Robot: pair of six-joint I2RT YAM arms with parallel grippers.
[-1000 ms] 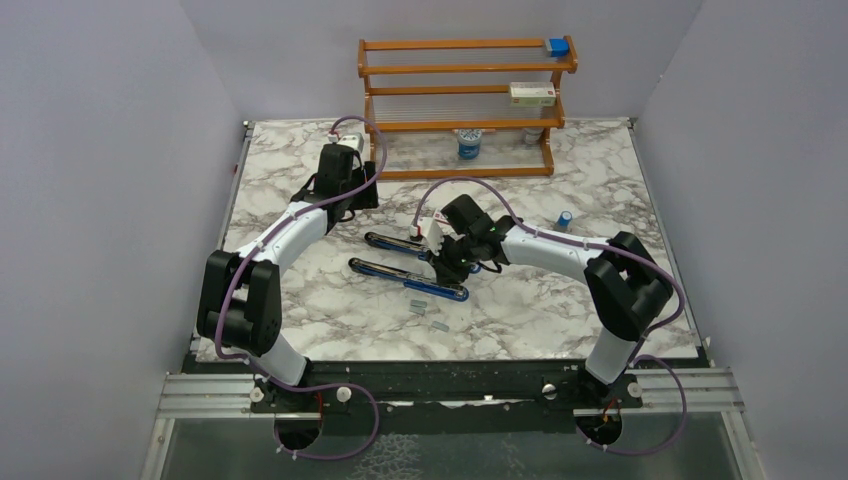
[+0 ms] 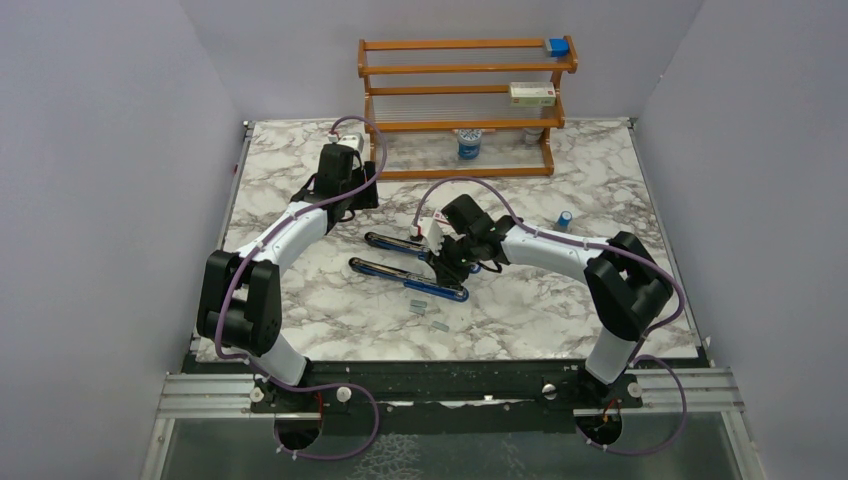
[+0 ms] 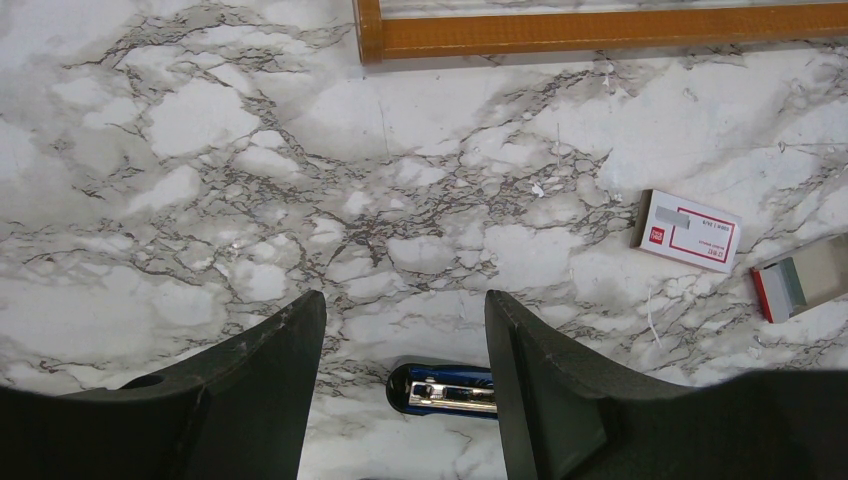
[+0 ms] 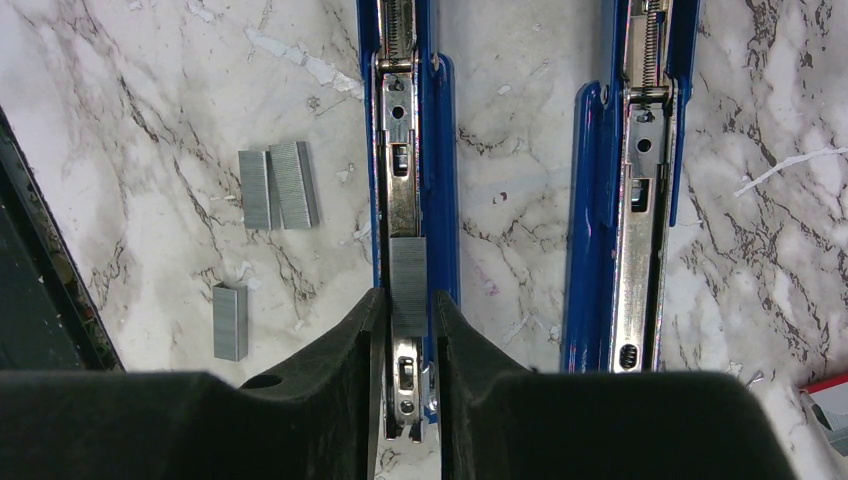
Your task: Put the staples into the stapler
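Two blue staplers lie opened out on the marble table: the near stapler [image 2: 377,269] and the far stapler [image 2: 383,241]. In the right wrist view, a grey staple strip [image 4: 408,270] lies along the metal channel of the near stapler. The fingertips of my right gripper are at either side of its lower part, slightly parted, with narrow gaps showing. Three loose staple strips [image 4: 256,190] rest to the left of that stapler. My left gripper is open and empty, high over the back left of the table; one stapler's end [image 3: 450,390] appears below it.
A wooden rack [image 2: 460,126] stands at the back. Small staple boxes [image 3: 690,230] lie right of my left gripper in its wrist view. A small blue-topped item [image 2: 565,219] sits on the right. Front left is clear table.
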